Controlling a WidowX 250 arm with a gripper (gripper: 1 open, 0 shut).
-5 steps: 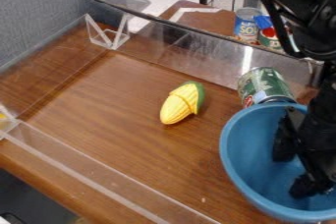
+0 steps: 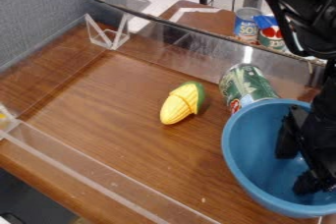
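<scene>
My black gripper reaches down from the upper right into a blue bowl at the lower right, its fingers open inside the bowl near its right side; whether anything lies under them is hidden by the dark gripper. A green can lies just behind the bowl. A yellow toy corn rests on the wooden floor left of the bowl.
The wooden surface is clear at the left, bordered by a grey wall and clear plastic edges. Behind the back edge stand cans on a brown board.
The gripper has shifted slightly within the bowl over the last second. The corn and bowl look nearly unmoved.
</scene>
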